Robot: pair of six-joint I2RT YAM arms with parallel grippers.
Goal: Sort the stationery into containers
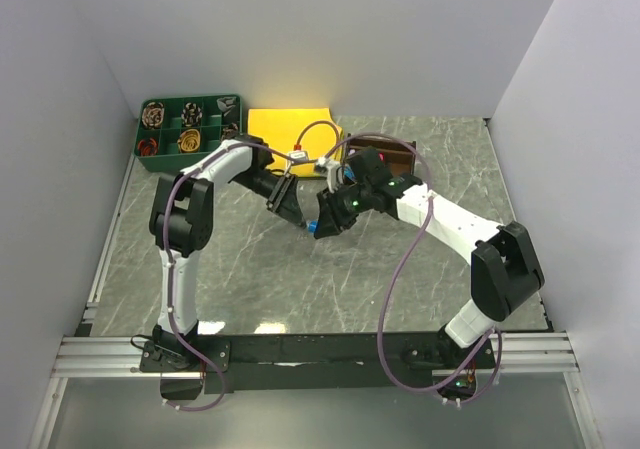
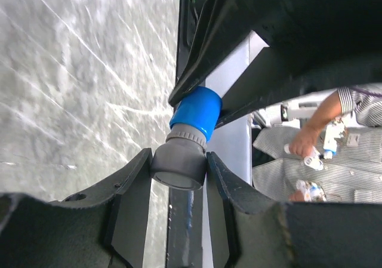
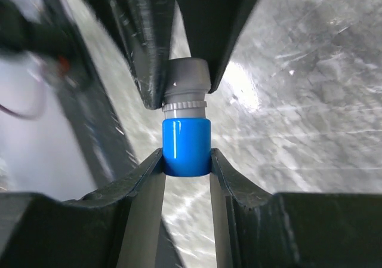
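A short cylinder with a blue end (image 2: 197,111) and a grey end (image 3: 187,80) hangs above the table between my two grippers. My left gripper is shut on the grey end. From the opposite side, my right gripper is shut on the blue end. A ridged light grey band shows between the two parts, which look joined. In the top view only a bit of blue (image 1: 313,227) shows where the arms meet. The brown box (image 1: 412,159) at the back is partly covered by the right arm.
A green compartment tray (image 1: 165,162) with several coiled items stands at the back left. A yellow sheet (image 1: 290,124) lies at the back middle. The marble table (image 1: 270,279) is clear in front of the grippers and at the right.
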